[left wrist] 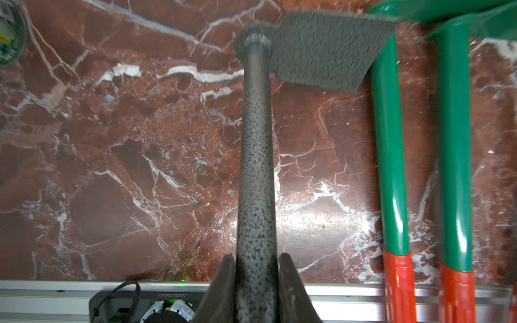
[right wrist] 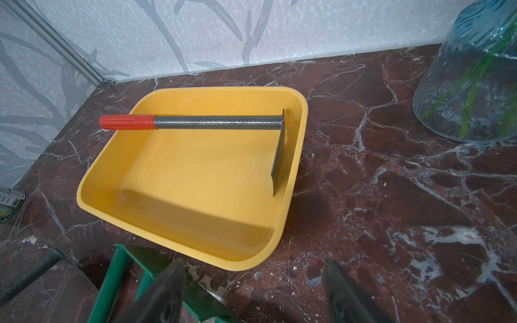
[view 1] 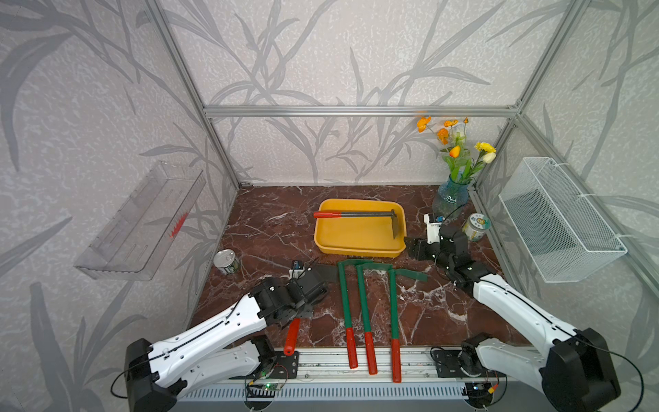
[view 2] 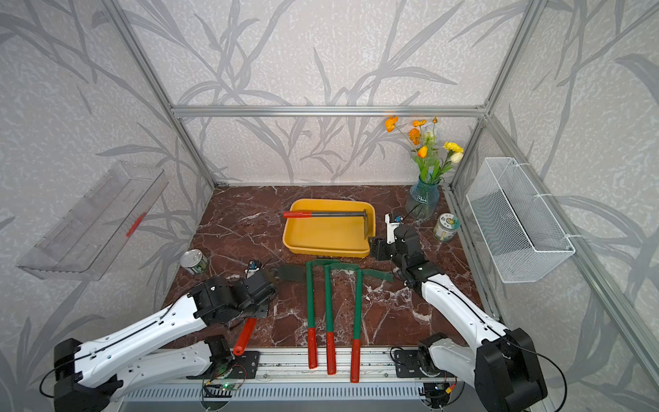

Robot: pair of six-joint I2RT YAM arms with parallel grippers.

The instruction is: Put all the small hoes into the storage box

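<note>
A small hoe with speckled grey shaft (left wrist: 255, 161), grey blade (left wrist: 331, 51) and red handle (view 1: 292, 336) is gripped by my left gripper, whose fingers close on both sides of the shaft. The hoe points away from me, left of the green hoes. The yellow storage box (view 1: 360, 245) stands at the back middle. Another grey hoe (right wrist: 215, 122) lies in it, its red handle resting over the left rim. Just beyond the box's front right corner, my right gripper is open, its fingers wide apart with nothing held.
Several green hoes (view 1: 365, 309) with red handles lie between the arms, heads close to the box's front. A can (view 1: 226, 261) stands left, another can (view 1: 476, 226) right. A glass flower vase (view 1: 450, 197) occupies the back right. Table left of the box is clear.
</note>
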